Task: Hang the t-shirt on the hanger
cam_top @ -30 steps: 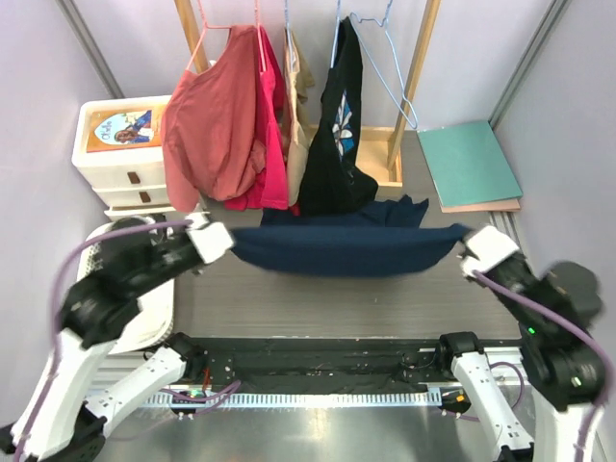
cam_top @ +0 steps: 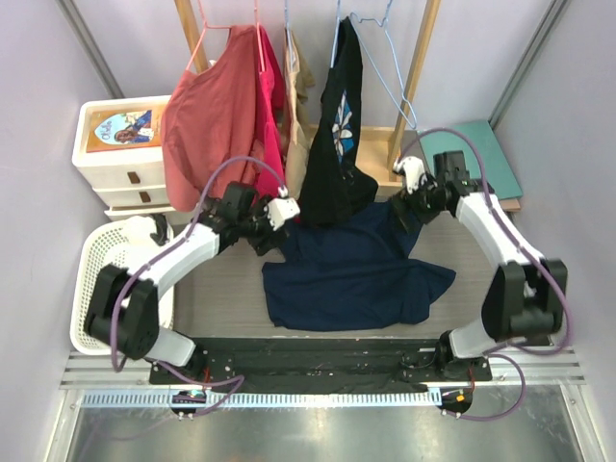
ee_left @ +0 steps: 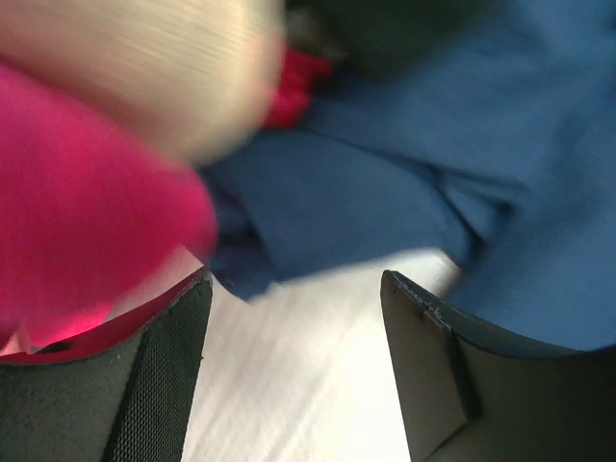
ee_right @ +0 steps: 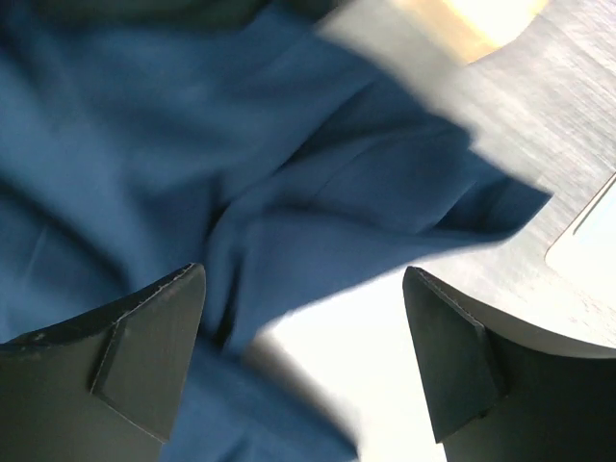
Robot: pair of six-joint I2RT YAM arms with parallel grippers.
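A dark navy t-shirt [cam_top: 356,289] lies spread and folded on the grey floor beneath hanging garments. My left gripper [cam_top: 274,236] stands open over its upper left part; in the left wrist view the navy cloth [ee_left: 337,202] lies beyond the fingertips, close to red and beige garments. My right gripper [cam_top: 402,204] is open over the shirt's upper right part, with blurred navy cloth [ee_right: 327,231] below it in the right wrist view. An empty blue hanger [cam_top: 395,67] hangs on the rail right of the black garment.
Red, pink, beige and black garments [cam_top: 221,115] hang from the rack above. A white drawer unit [cam_top: 125,176] and white basket [cam_top: 91,279] are at left. A wooden tray [cam_top: 375,164] and teal board [cam_top: 472,144] stand at back right.
The shirt, earlier stretched between both grippers, now lies on the floor, let go. Both grippers have since moved toward the back of the shirt, the right one further up.
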